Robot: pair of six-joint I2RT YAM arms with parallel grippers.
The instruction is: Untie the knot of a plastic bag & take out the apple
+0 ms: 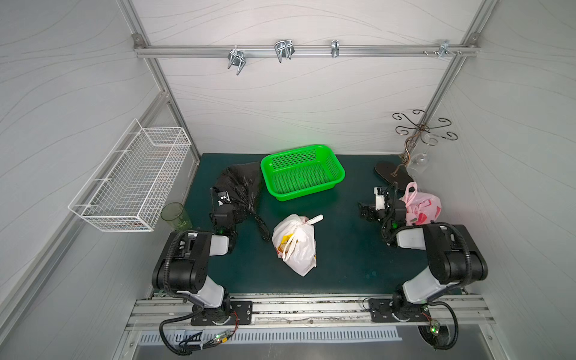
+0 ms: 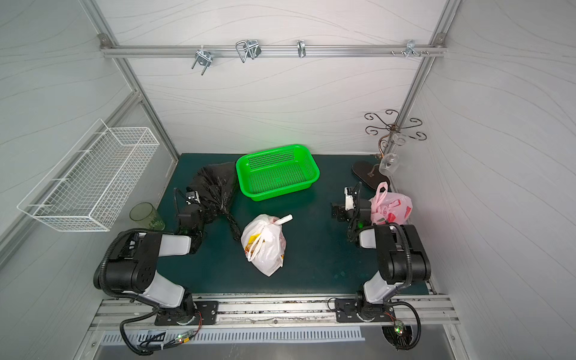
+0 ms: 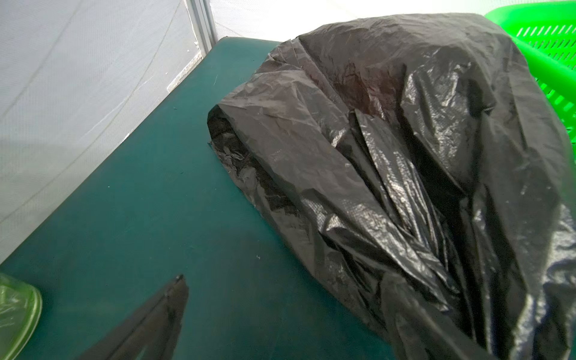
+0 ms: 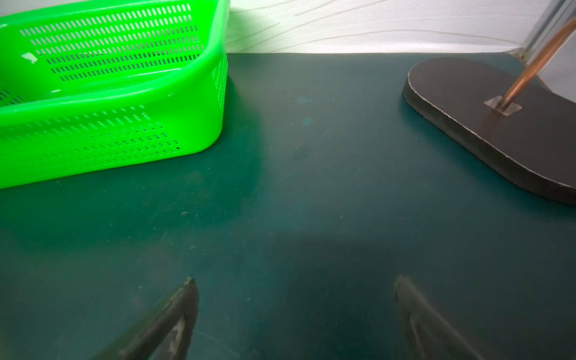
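Note:
A white plastic bag [image 1: 303, 252] stands near the middle front of the table, its top gathered and tied, yellow and orange showing through its side. A black plastic bag [image 3: 372, 180] lies at the back left, and a pink-and-white bag [image 1: 423, 207] sits at the right edge. No apple can be seen; the bags hide their contents. My left gripper is open beside the black bag, with its right finger in front of the plastic in the left wrist view. Over bare table my right gripper stands open and empty, left of the pink bag.
A green basket [image 1: 303, 195] occupies the back middle. A dark-based metal stand [image 4: 462, 108] with hanging glasses is at the back right, a green glass [image 1: 175, 217] at the left. Bare table lies between the white bag and my right gripper.

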